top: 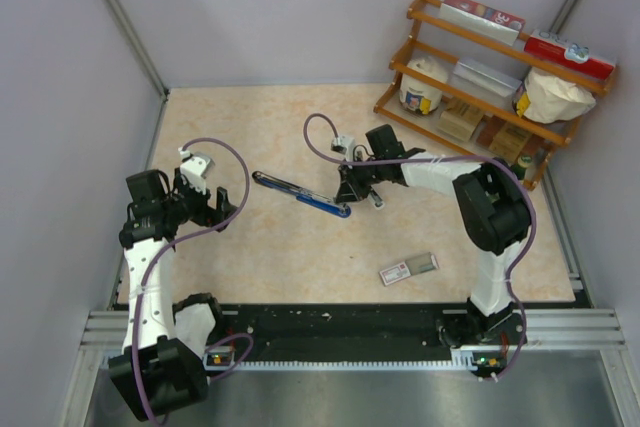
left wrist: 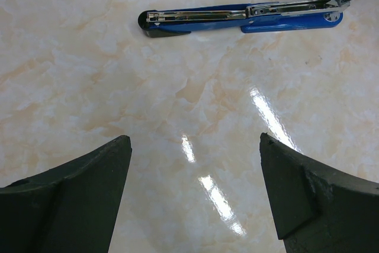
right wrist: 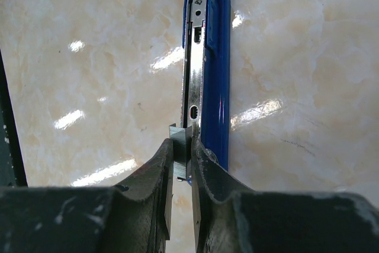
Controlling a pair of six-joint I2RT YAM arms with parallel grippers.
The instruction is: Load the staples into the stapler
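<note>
The blue stapler [top: 302,194] lies opened out flat on the table, its metal channel [right wrist: 194,81] facing up. In the right wrist view, a short grey strip of staples [right wrist: 180,149] sits between the fingertips of my right gripper, which is shut on it. The strip is at the near end of the channel; whether it has entered the channel is hard to tell. Over bare table to the left, my left gripper stands open with nothing between its fingers. The stapler [left wrist: 237,19] crosses the top of its view, ahead of those fingers.
A staple box [top: 408,268] lies at the front right of the table. A wooden shelf [top: 470,37] with boxes and tubs stands at the back right. A small light object [top: 375,200] lies just right of my right gripper. The table's front middle is clear.
</note>
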